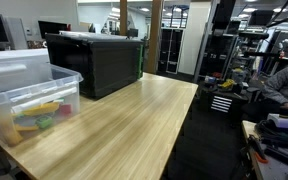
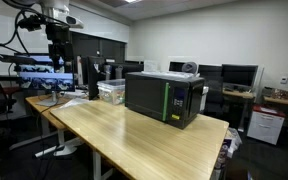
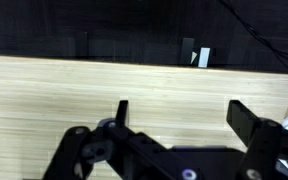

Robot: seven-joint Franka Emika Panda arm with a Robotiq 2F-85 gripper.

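In the wrist view my gripper stands open, its two dark fingers wide apart with only bare wood in the gap. Below it lies the edge of the light wooden table [image 3: 164, 90]. The second exterior view has the arm [image 2: 59, 40] raised high at the left, off the table's side. A black microwave [image 1: 99, 65] stands on the table, its front turned away in the first exterior view. A clear plastic bin [image 1: 34, 105] with several colourful items [image 1: 46, 112] inside sits near it.
Papers and a roundish item [image 2: 189, 68] rest on the microwave's top. Dark monitors stand beyond it. The table's middle is bare. Dark floor [image 1: 209, 140] lies past its edge.
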